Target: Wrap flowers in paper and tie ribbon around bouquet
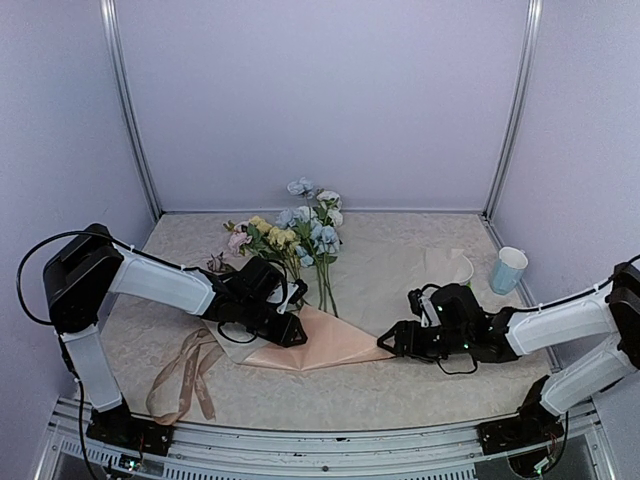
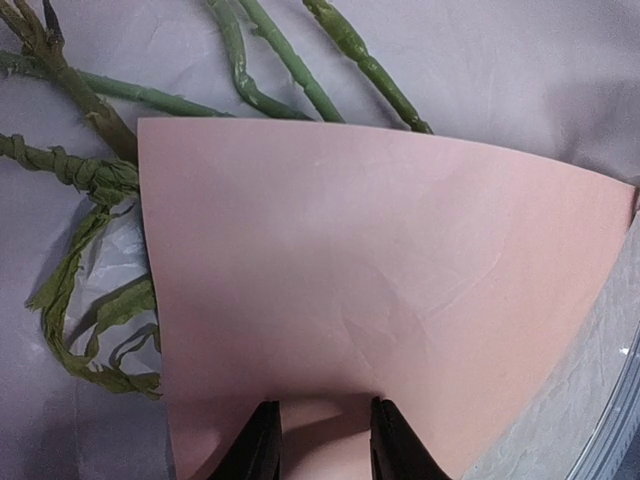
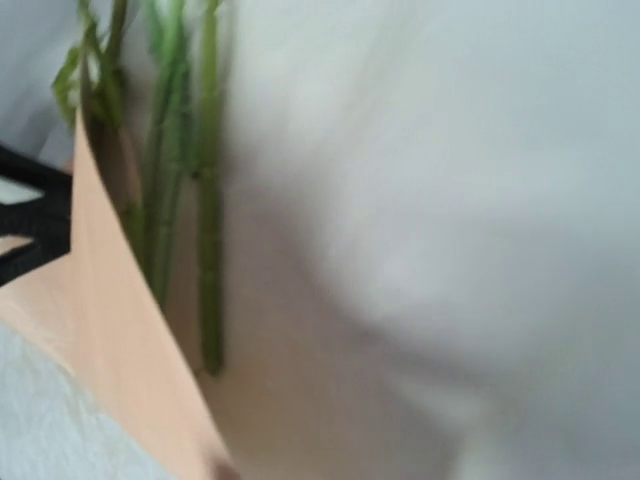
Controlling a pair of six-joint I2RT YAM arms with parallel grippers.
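Observation:
The bouquet (image 1: 300, 230) of blue, yellow, pink and white flowers lies on a pale wrapping sheet, its stems toward the front. A pink fold (image 1: 330, 345) of the sheet covers the stem ends; in the left wrist view the green stems (image 2: 290, 65) run under the fold's edge. My left gripper (image 1: 300, 333) is over this fold, its two fingers (image 2: 262, 440) apart above pink paper. At the fold's right corner is my right gripper (image 1: 383, 343); its fingers are not clear there. The pink fold (image 3: 110, 300) and stems (image 3: 210, 230) also appear in the right wrist view.
A brown ribbon (image 1: 185, 375) lies loose at the front left. On the right stand a blue cup (image 1: 508, 270) and, partly behind the sheet, a white one (image 1: 462, 268). The front strip of table is mostly clear.

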